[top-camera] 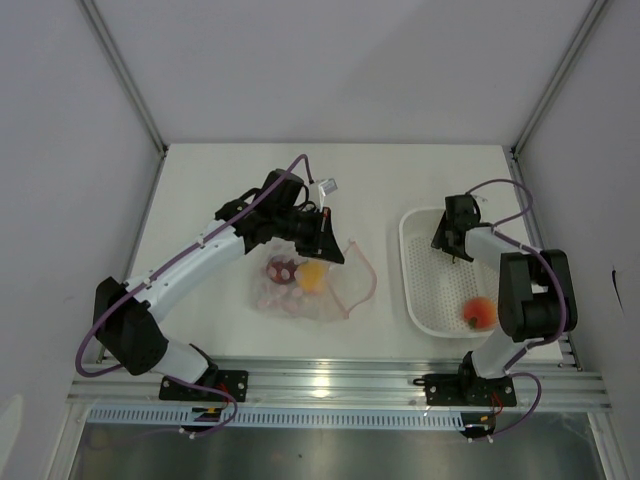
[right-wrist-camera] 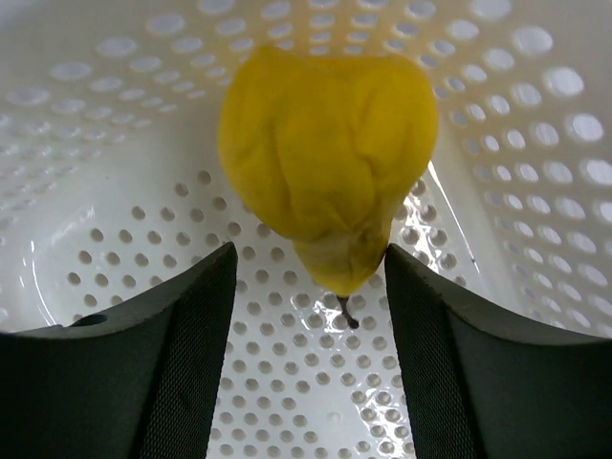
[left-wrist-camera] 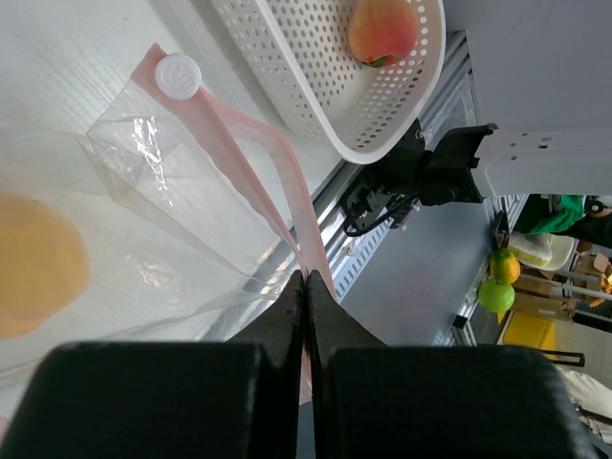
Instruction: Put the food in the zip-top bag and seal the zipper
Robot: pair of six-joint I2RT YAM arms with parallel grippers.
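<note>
A clear zip top bag [top-camera: 283, 298] with a pink-edged mouth lies mid-table, holding a dark red item [top-camera: 282, 268] and an orange-yellow one [top-camera: 313, 276]. My left gripper is shut on the bag's pink rim [left-wrist-camera: 244, 172], and the mouth gapes beside it. In the white basket [top-camera: 412, 290], a yellow pepper-like food [right-wrist-camera: 325, 143] lies against the perforated wall, its stem toward me. My right gripper stands open over it, one finger either side of its narrow end, not closed on it. A red-orange peach [top-camera: 480, 313] rests in the basket's near end.
The white table [top-camera: 220, 165] is bare behind the bag and left of the basket. The basket's raised walls surround my right gripper. A metal rail [top-camera: 330, 366] runs along the table's front edge.
</note>
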